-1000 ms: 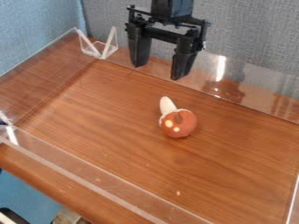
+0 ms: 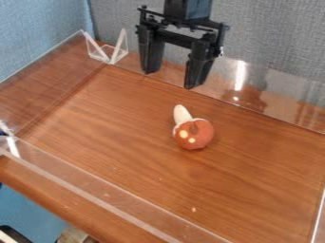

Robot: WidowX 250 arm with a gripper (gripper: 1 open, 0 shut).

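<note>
My black gripper [image 2: 176, 65] hangs at the top centre of the camera view, fingers spread wide and empty, above the back of the wooden surface. Below it and a little to the right lies a small toy [image 2: 193, 135] with a round orange-red body, pale spots and a white elongated part pointing up-left. The gripper is apart from the toy.
A clear angular plastic piece [image 2: 106, 49] stands at the back left. Clear low walls edge the wooden surface [image 2: 140, 180], which is otherwise mostly bare. Grey padded walls rise behind and at the left.
</note>
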